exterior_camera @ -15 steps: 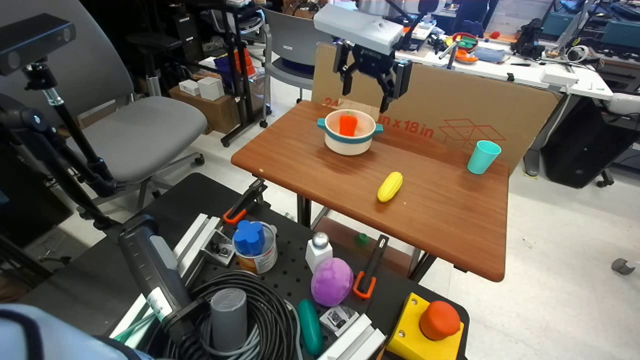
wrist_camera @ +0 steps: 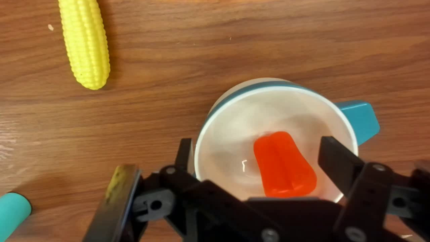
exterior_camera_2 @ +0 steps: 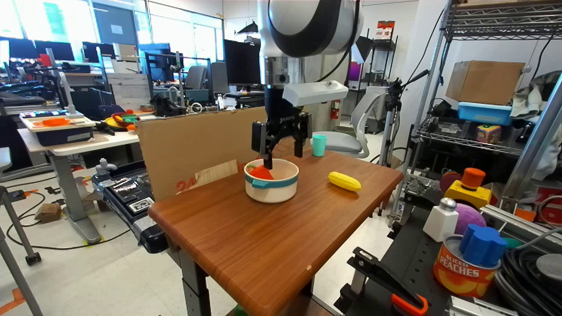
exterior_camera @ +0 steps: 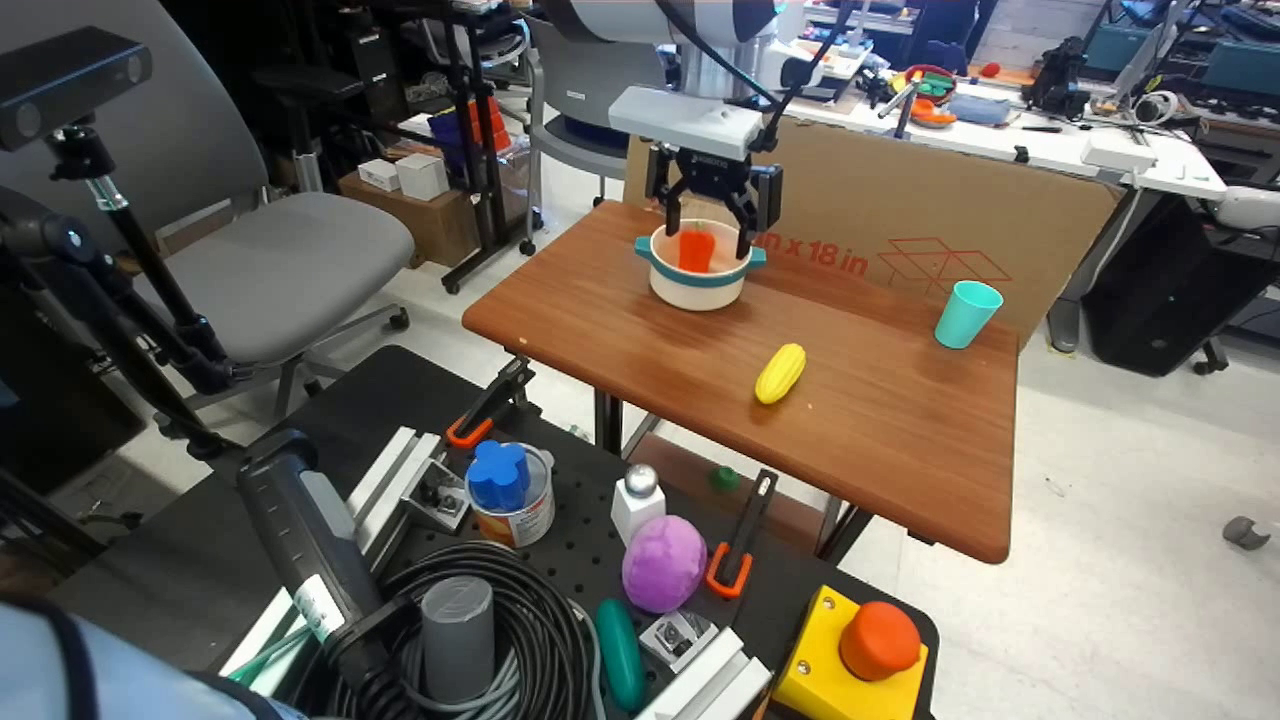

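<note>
A cream pot with teal handles [exterior_camera: 699, 289] stands on the wooden table. Inside it lies a red toy pepper [wrist_camera: 282, 165], touching nothing of mine. My gripper [exterior_camera: 708, 240] hangs just over the pot, pointing down with its fingers wide open and nothing between them. From the wrist camera, the fingertips [wrist_camera: 333, 157] straddle the pot's opening, one over each side, with the pepper lying between them in the picture. A yellow toy corn cob [exterior_camera_2: 344, 181] rests on the bare tabletop, away from the pot. Upright near the table's far corner is a turquoise cup [exterior_camera: 967, 314].
A cardboard sheet [exterior_camera: 888, 228] stands along one side of the table [exterior_camera: 672, 360], close behind the pot. Much of the tabletop around the corn is clear. A black cart [exterior_camera: 576, 576] with clamps, a can and cables sits apart from the table.
My gripper has come down and shifted left in exterior view 1, from above the pot to close over it. The pot, pepper, corn and cup have stayed put.
</note>
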